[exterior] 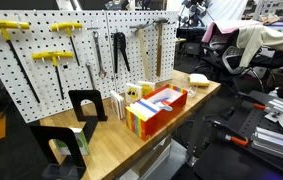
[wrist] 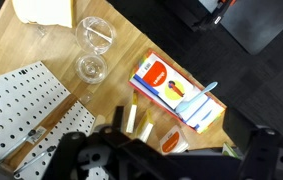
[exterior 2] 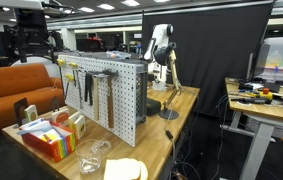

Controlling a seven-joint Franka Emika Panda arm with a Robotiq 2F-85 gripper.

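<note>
An open box with red and yellow sides (exterior: 139,124) stands on the wooden bench, holding white packets and a blue spoon (wrist: 194,98). The wrist view looks down on it from above, with the packets (wrist: 165,83) showing inside. My gripper has its two dark fingers far apart at the lower left and lower right, with nothing held between them. In exterior view 2 the arm (exterior 2: 33,38) hangs above the bench's left end, clear of the box. Exterior view 1 does not show the gripper.
A white pegboard (exterior: 56,90) with hanging tools rises along the bench. Black bookends (exterior: 66,146) and upright white items (exterior: 117,104) stand beside the box. Two clear glass vessels (wrist: 95,35) and a pale yellow-white item (wrist: 41,10) lie past its other end.
</note>
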